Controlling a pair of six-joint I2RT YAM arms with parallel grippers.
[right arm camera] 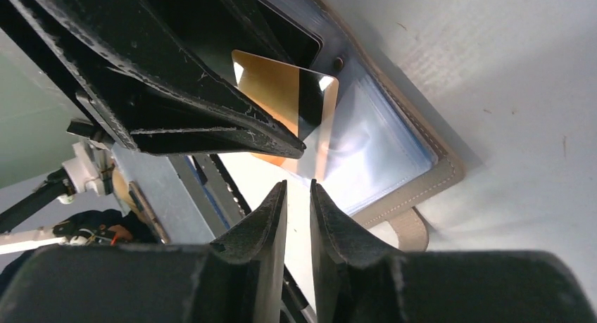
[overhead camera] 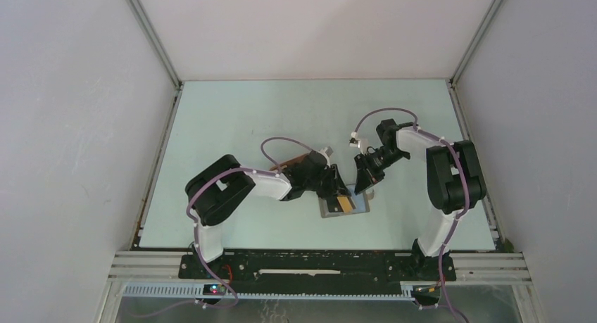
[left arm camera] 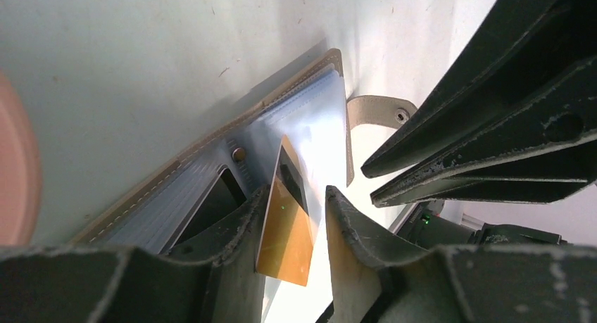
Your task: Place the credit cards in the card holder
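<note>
An orange-and-black card [left arm camera: 285,231] lies angled on the clear sleeves of the card holder [overhead camera: 331,210], seen close in both wrist views [right arm camera: 380,154]. My left gripper stands open with its fingers either side of the card's lower part. In the right wrist view its dark body crosses the card. My right gripper is nearly shut beside the holder's near end, with a narrow gap and no card visible in it. A dark card [left arm camera: 215,207] shows in the neighbouring sleeve.
A round brown tray [left arm camera: 14,161] lies beside the holder, partly under the left arm in the top view. The back and left of the white table [overhead camera: 225,112] are clear. The holder's strap [left arm camera: 373,110] sticks out at one end.
</note>
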